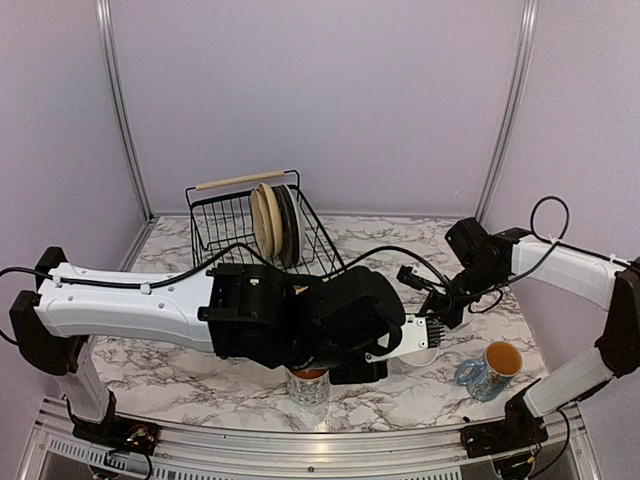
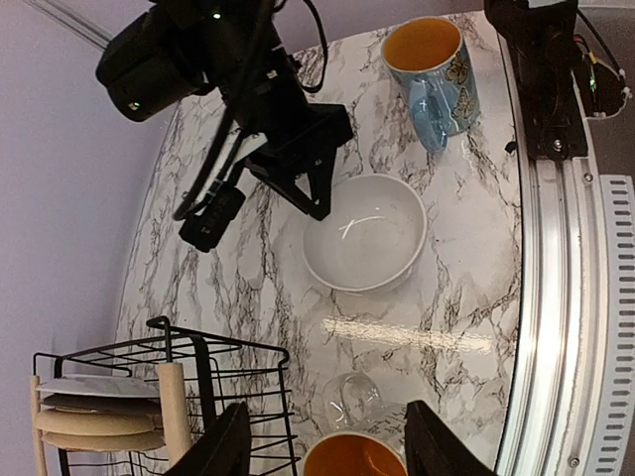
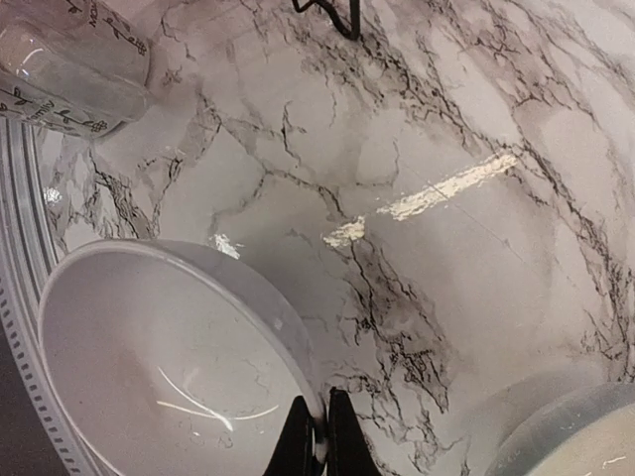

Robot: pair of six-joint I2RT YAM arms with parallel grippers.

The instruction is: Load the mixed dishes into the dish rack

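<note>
A white bowl [image 2: 365,233] sits on the marble table. My right gripper is shut with the bowl's rim between its fingertips; the bowl [image 3: 169,357] fills the lower left of the right wrist view. Part of a second pale bowl [image 3: 585,436] shows at lower right there. My left gripper is part open above a printed mug [image 2: 352,458] with an orange inside; nothing is held in it. From above, the left arm partly covers this mug [image 1: 308,388]. A blue mug [image 1: 488,372] with an orange inside stands at the front right.
The black wire dish rack [image 1: 215,232] stands at the back left, several plates [image 1: 268,225] upright on its right side. The rack's left part looks empty. The metal rail [image 1: 330,440] runs along the table's front edge. Bare table lies right of the rack.
</note>
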